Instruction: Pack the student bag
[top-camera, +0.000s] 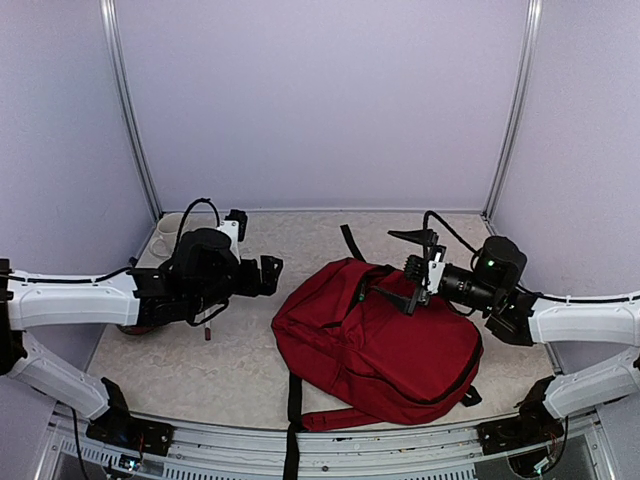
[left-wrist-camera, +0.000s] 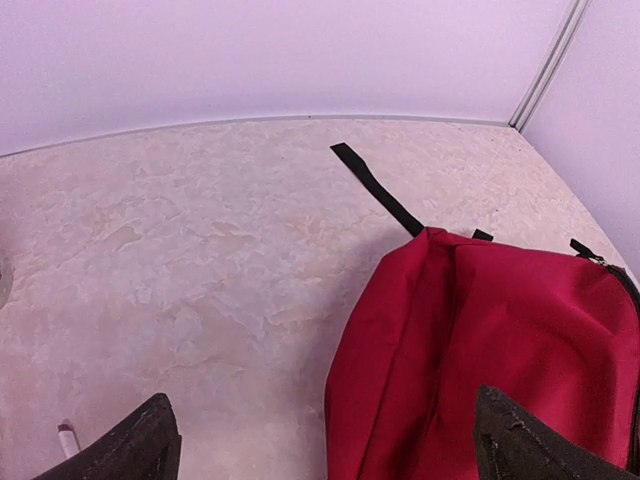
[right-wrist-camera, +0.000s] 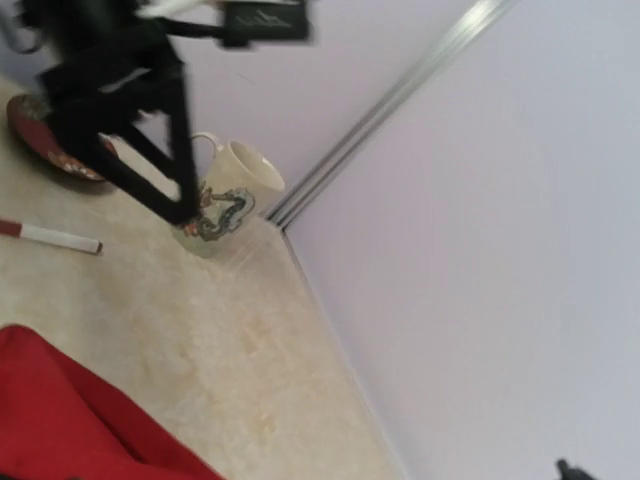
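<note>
A red backpack (top-camera: 390, 350) lies on the table, its dark-edged opening (top-camera: 360, 285) toward the upper left. My right gripper (top-camera: 392, 265) is open over the bag's upper part, with nothing seen between its fingers. Left of the bag, my left gripper (top-camera: 255, 250) stands open and empty above the table. In the left wrist view its fingers (left-wrist-camera: 135, 445) are spread wide, with red cloth beyond. A white pen with a dark red end (right-wrist-camera: 60, 238) lies on the table; in the top view the left arm partly covers it. The inside of the bag is hidden.
A patterned mug (right-wrist-camera: 230, 190) stands in the back left corner. A dark red rounded object with a floral pattern (right-wrist-camera: 45, 140) sits at the left, mostly behind the left arm from above. A black strap (top-camera: 292, 430) hangs over the front edge. The back middle is clear.
</note>
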